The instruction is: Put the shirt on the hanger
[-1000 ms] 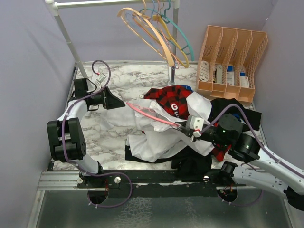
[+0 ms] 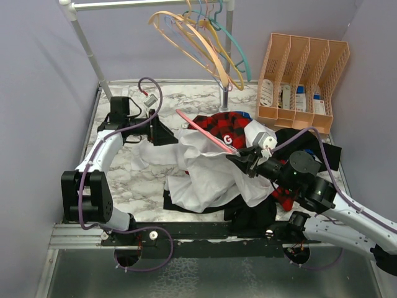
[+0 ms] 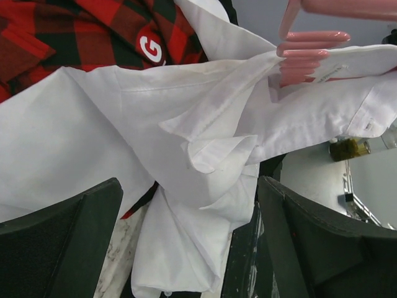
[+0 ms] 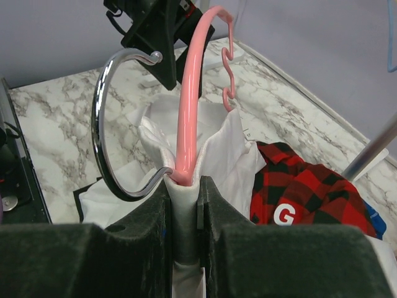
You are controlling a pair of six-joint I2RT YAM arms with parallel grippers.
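Observation:
A pink hanger (image 2: 205, 131) with a metal hook (image 4: 102, 124) has one end inside the collar of the white shirt (image 2: 211, 177). My right gripper is shut on the shirt's collar cloth, right by the hanger's neck. The hanger's free arm points up and left, towards my left gripper (image 2: 162, 131). In the left wrist view the pink hanger (image 3: 353, 7) crosses the top right, above the white shirt (image 3: 205, 124). My open left gripper has nothing between its fingers; the cloth lies beyond them.
A red and black plaid shirt (image 2: 226, 129) lies behind the white one, with dark cloth (image 2: 251, 214) in front. Several hangers (image 2: 208, 46) hang from the rack above. An orange divided bin (image 2: 304, 74) stands back right. Marble table (image 2: 136, 198) shows bare at the left.
My left gripper has moved right, closer to the shirt. The right gripper has shifted slightly, and the hanger's free end has swung up and to the right. The hanging hangers sway.

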